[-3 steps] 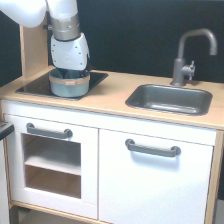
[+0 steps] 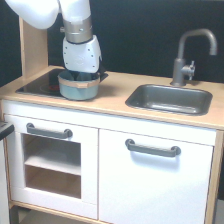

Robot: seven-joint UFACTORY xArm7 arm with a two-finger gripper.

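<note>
A blue-grey metal pot [image 2: 79, 90] sits upright at the front right of the black cooktop [image 2: 40, 83], near the counter's front edge. From above, my gripper [image 2: 84, 74] reaches down to the pot's rim at its back side. The large white hand body hides much of the area behind the pot. Its fingertips are small and partly covered by the pot, so whether they are shut on the rim does not show.
To the right, an empty metal sink [image 2: 170, 98] is set into the wooden counter [image 2: 118, 92], with a grey faucet [image 2: 182, 70] behind it. Bare counter lies between pot and sink. Below are an open-looking shelf [image 2: 52, 155] and a white cabinet door [image 2: 150, 185].
The pot and my gripper have shifted together to the right and slightly toward the front. More of the cooktop's left part is uncovered.
</note>
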